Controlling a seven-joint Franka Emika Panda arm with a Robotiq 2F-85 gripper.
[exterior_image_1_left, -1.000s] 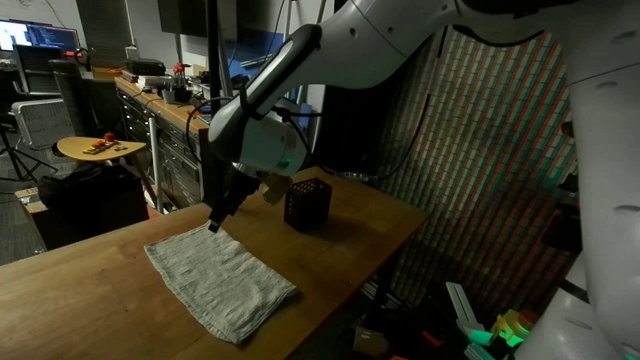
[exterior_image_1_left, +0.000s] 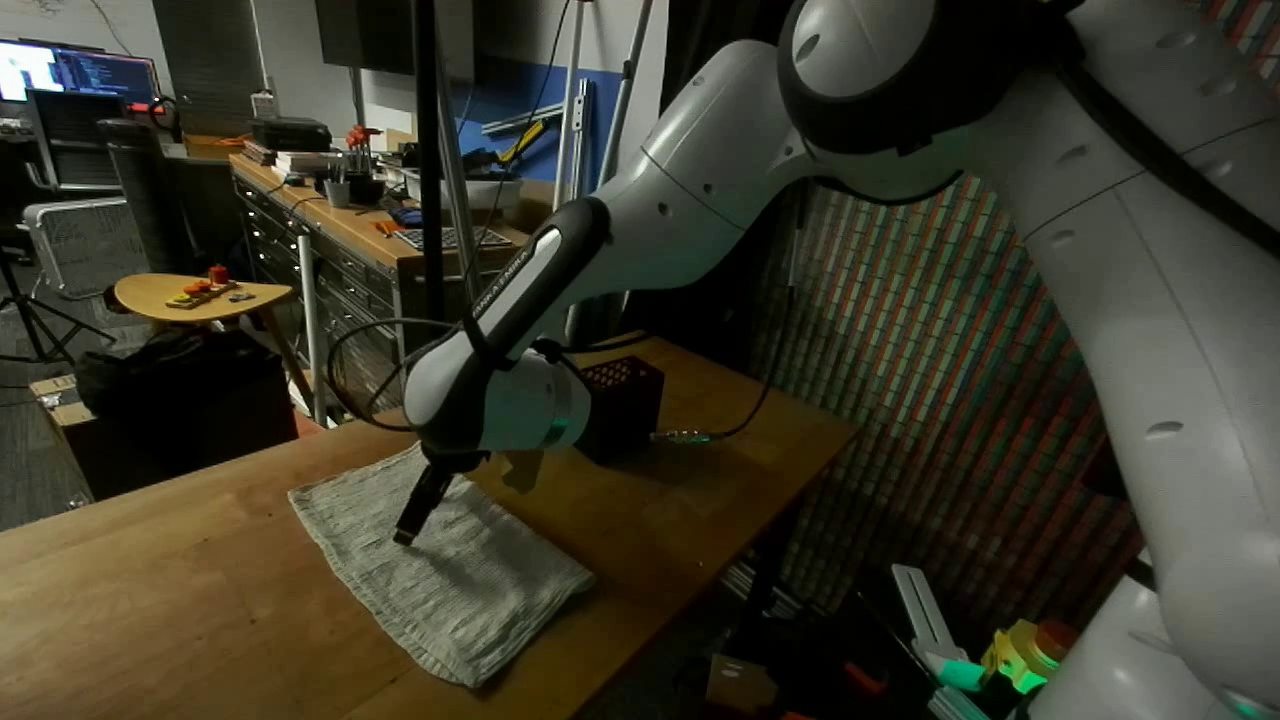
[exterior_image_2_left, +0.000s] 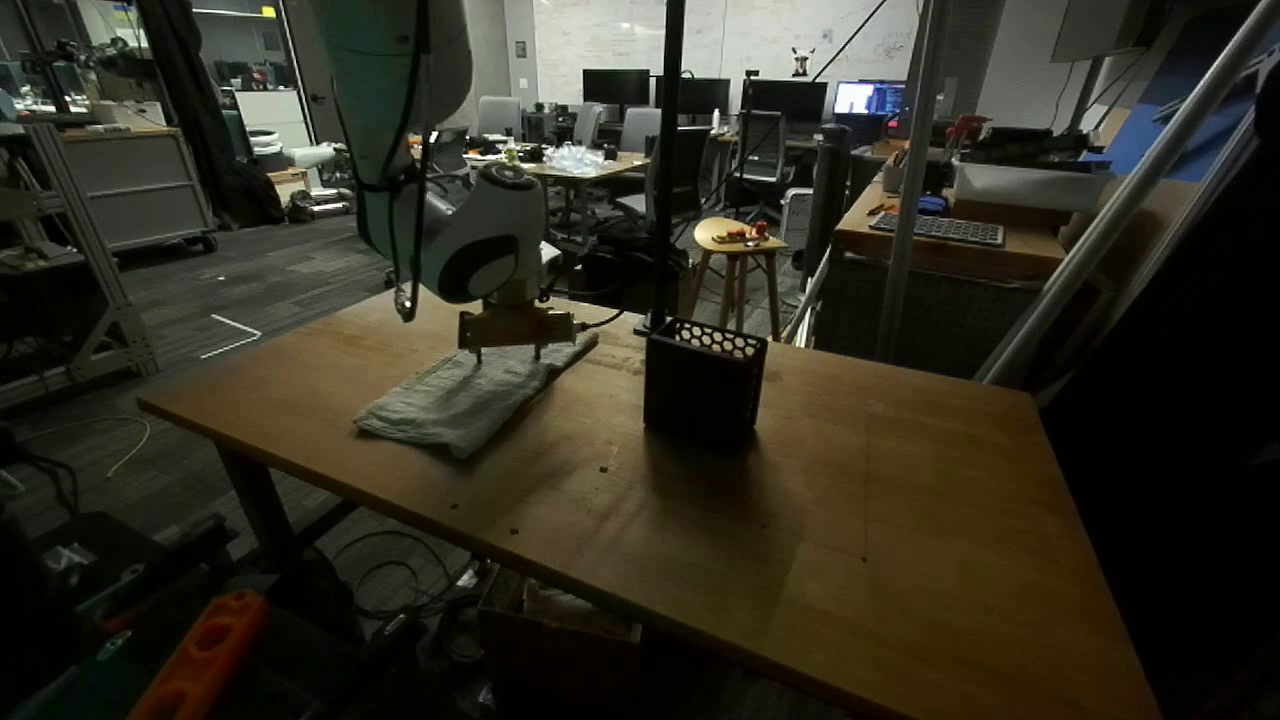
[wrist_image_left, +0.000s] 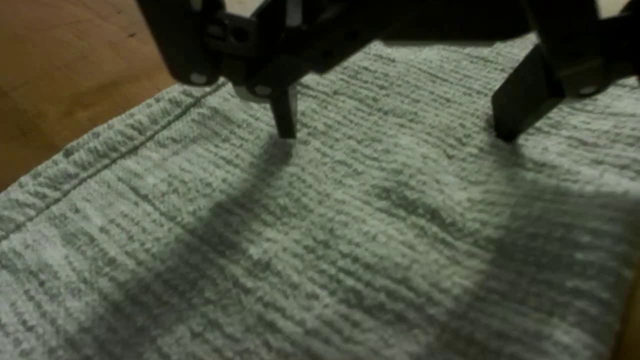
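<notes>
A pale grey-green woven cloth (exterior_image_1_left: 480, 588) lies flat on the wooden table, its surface slightly wrinkled. Over its far half, my gripper points down with its two fingers wide apart. Only cloth surface shows between the fingertips, and none of it is pinched. The tips are at or just above the fabric; whether they touch it I cannot tell. From the second exterior view, the gripper (exterior_image_2_left: 509, 356) hangs over the cloth (exterior_image_2_left: 462, 402) with both fingers visible. In the first exterior view the fingers overlap into one dark shape.
A black box with a perforated pattern (exterior_image_2_left: 704, 390) stands on the table beside the cloth. A dark vertical pole (exterior_image_2_left: 667, 168) rises behind it. Bare tabletop (exterior_image_2_left: 912, 528) extends widely to the right in the second exterior view. A cable loops beside the wrist.
The arm has come down, bringing the gripper from above the cloth's far corner to low over its far half. The cloth and the black box have stayed in place.
</notes>
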